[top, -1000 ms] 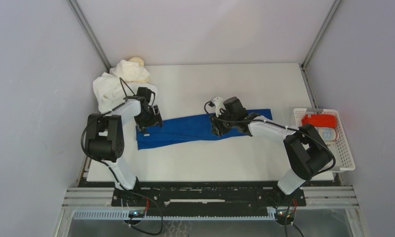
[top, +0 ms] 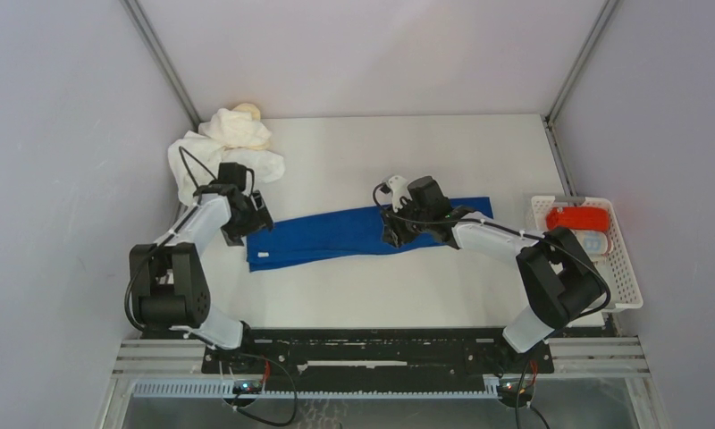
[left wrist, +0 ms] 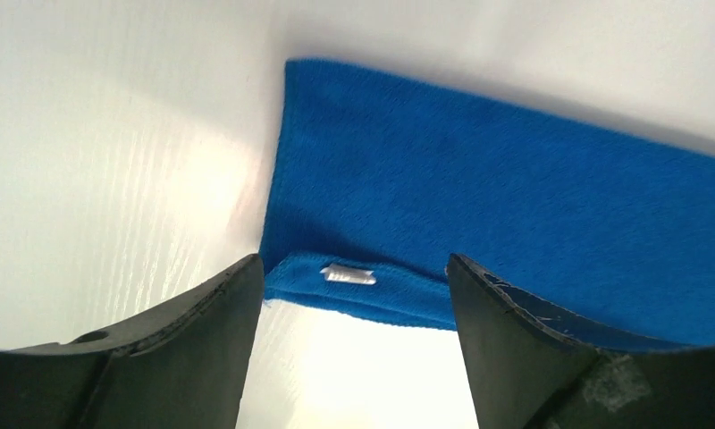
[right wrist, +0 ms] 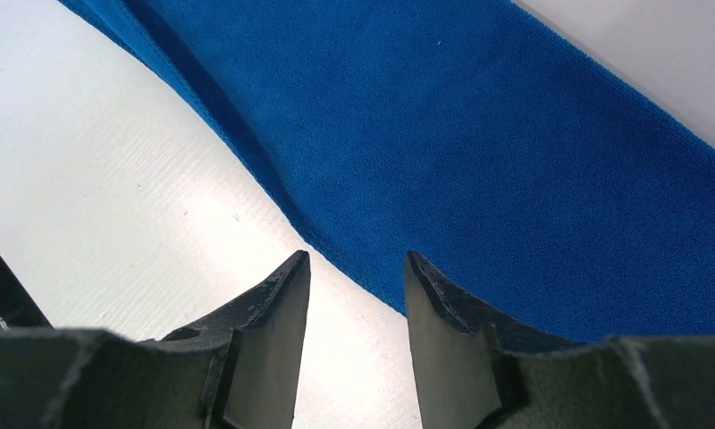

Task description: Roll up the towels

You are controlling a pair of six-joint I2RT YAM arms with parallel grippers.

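Observation:
A blue towel [top: 327, 234] lies as a long, slightly slanted strip across the table, its near edge partly folded over at the left end. A small white tag [left wrist: 349, 274] shows on that fold. My left gripper hovers over the towel's left end, its fingers apart with the tag area seen between them and nothing held. Over the towel's middle, toward the right, is my right gripper, open and empty; the towel's near edge [right wrist: 336, 259] runs between its fingers in the right wrist view. The right arm covers part of the towel's right half in the top view.
Crumpled white towels [top: 224, 147] are heaped at the back left, close behind the left arm. A white basket [top: 628, 268] holding a red item [top: 577, 219] stands at the right edge. The table's back middle and front middle are bare.
My left gripper has shifted left, uncovering the tag and more of the towel's left end. The right arm has barely moved. The towel lies in about the same place.

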